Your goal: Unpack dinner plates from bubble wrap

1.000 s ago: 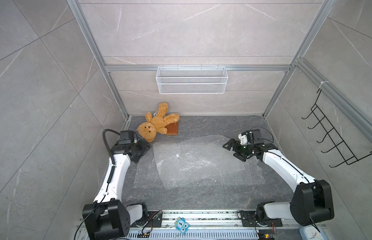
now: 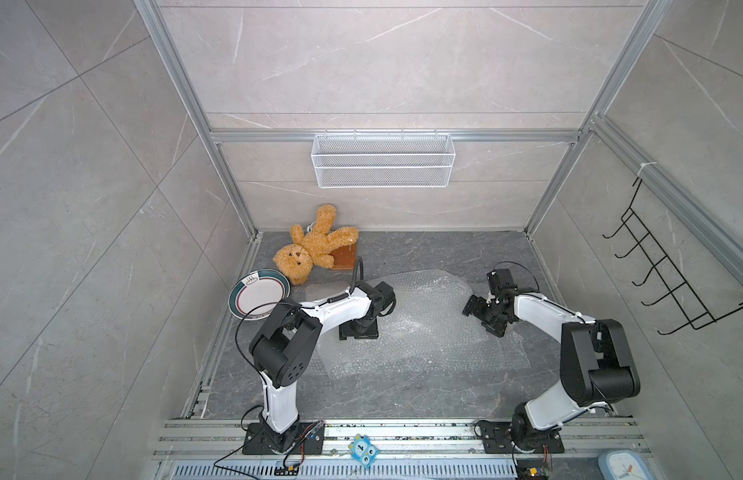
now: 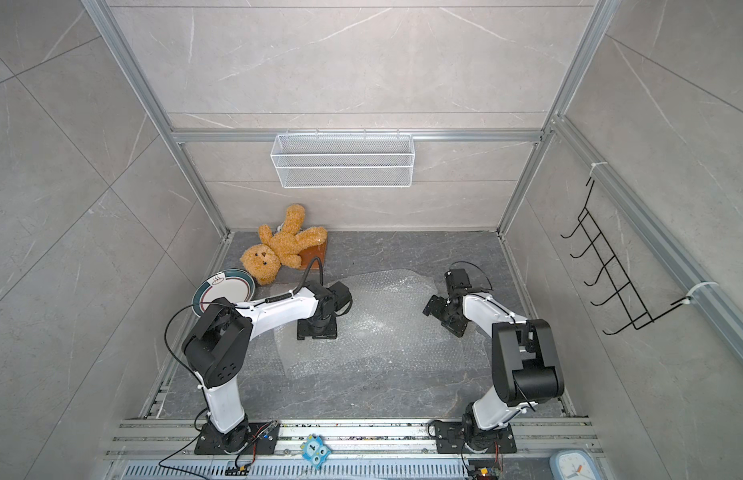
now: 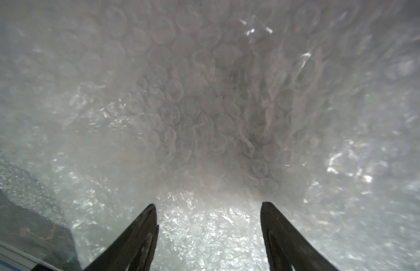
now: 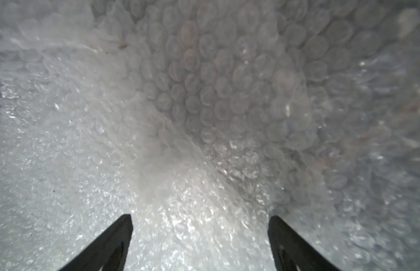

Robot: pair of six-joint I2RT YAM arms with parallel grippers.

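Note:
A white plate (image 2: 258, 296) with a dark green rim and a small label lies at the far left of the floor, behind the left arm. A wide sheet of bubble wrap (image 3: 387, 320) covers the middle. My left gripper (image 2: 358, 328) hangs low over the wrap's left-middle; in the left wrist view its fingers stand apart, with only wrap beneath. My right gripper (image 2: 482, 313) is over the wrap's right side, fingers open in the right wrist view above folded layers of wrap.
A teddy bear (image 2: 311, 248) lies on a brown board (image 2: 344, 257) at the back left. A white wire basket (image 2: 382, 160) hangs on the back wall, black hooks (image 2: 667, 272) on the right wall. Bare floor runs along the front.
My left arm has swung from the far-left side to over the wrap, leaving the plate visible there. My right gripper has shifted slightly right and toward the front.

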